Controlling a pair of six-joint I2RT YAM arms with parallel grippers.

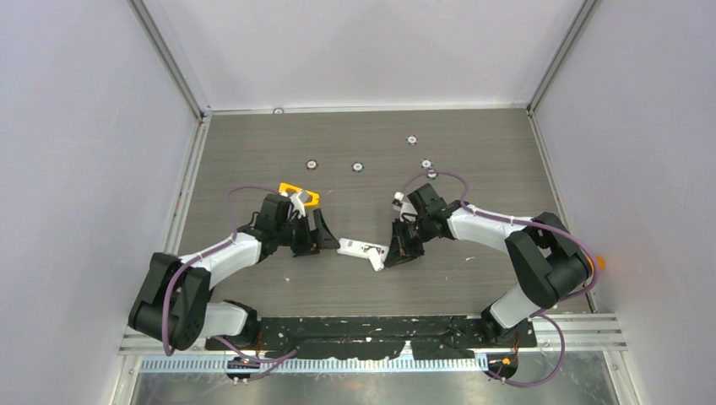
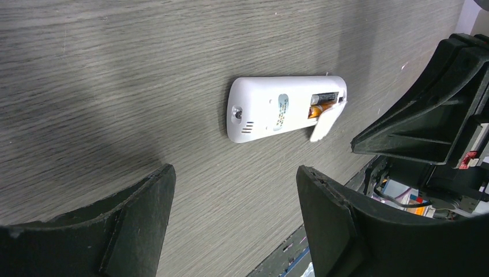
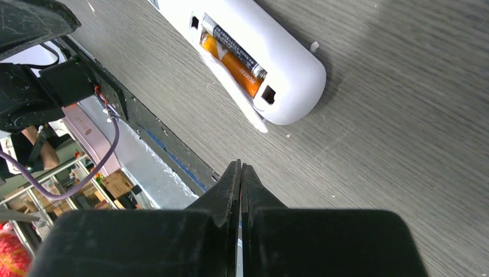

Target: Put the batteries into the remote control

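The white remote [image 1: 359, 248] lies on the table between the grippers. In the right wrist view its compartment holds a dark battery [image 3: 234, 46] and an orange battery [image 3: 242, 74]; the white cover [image 3: 233, 92] is tilted down along the side. My left gripper is open, fingers apart, just left of the remote. My right gripper is shut at the remote's right end, its tips beside the cover, with nothing visible between them.
A yellow object [image 1: 313, 197] lies behind my left gripper. Several small round discs [image 1: 357, 166] sit at the back. The table's front is clear on both sides of the remote.
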